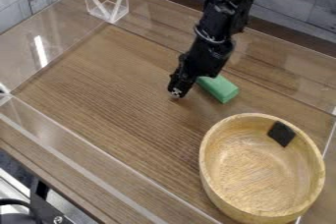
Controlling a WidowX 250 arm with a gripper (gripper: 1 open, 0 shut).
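The black robot arm reaches down from the top centre to my gripper (180, 85), low over the wooden table (92, 120), just left of a green block (218, 90). The gripper looks shut, with no object visible in it. The arm hides part of the green block.
A large beige round bin (258, 179) with a black patch (281, 134) on its rim fills the lower right. A clear plastic piece (108, 7) stands at the top left. The left and middle of the table are clear.
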